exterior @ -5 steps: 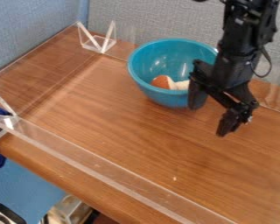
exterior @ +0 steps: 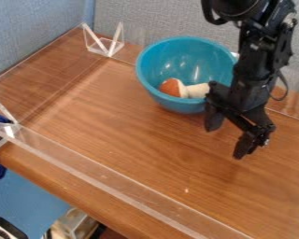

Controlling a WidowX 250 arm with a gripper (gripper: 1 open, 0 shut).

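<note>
A teal bowl (exterior: 177, 58) sits at the back of the wooden table (exterior: 127, 168), holding an orange object (exterior: 171, 87) and a pale cream piece (exterior: 196, 90). My black gripper (exterior: 227, 133) hangs just in front of the bowl's right side, its fingers apart and open, with nothing seen between them.
Clear plastic guards line the table's edges, with white brackets (exterior: 104, 45) at the back left and at the left edge. The middle and left of the tabletop are bare. A blue floor shows at the lower left.
My gripper has moved slightly downward and to the right over the last second. The bowl and its contents look unchanged.
</note>
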